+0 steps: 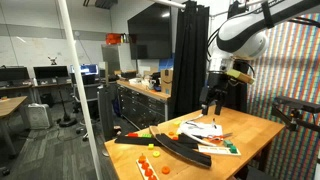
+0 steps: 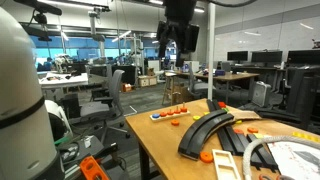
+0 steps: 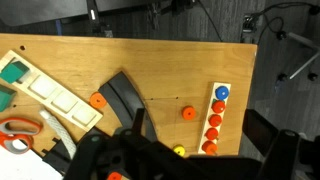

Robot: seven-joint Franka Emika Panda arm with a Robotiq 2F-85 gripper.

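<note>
My gripper is open, with its two dark fingers spread wide and nothing held between them. In the first exterior view the gripper (image 1: 211, 106) hangs above the wooden table. A pale strip (image 3: 214, 118) bearing several red pieces and one blue piece lies below, towards the right finger. An orange disc (image 3: 188, 113) and a yellow disc (image 3: 180, 151) sit on the wood left of that strip. Further left lies a black curved piece (image 3: 128, 98), its lower part partly hidden by the left finger. Another orange disc (image 3: 98, 100) is beside it.
A pale slotted frame (image 3: 50, 92), orange-handled scissors (image 3: 14, 132) and green pieces (image 3: 13, 72) crowd the left of the wrist view. Bare table (image 3: 170, 62) stretches across the upper middle. An office chair (image 2: 112, 98) stands beyond the table.
</note>
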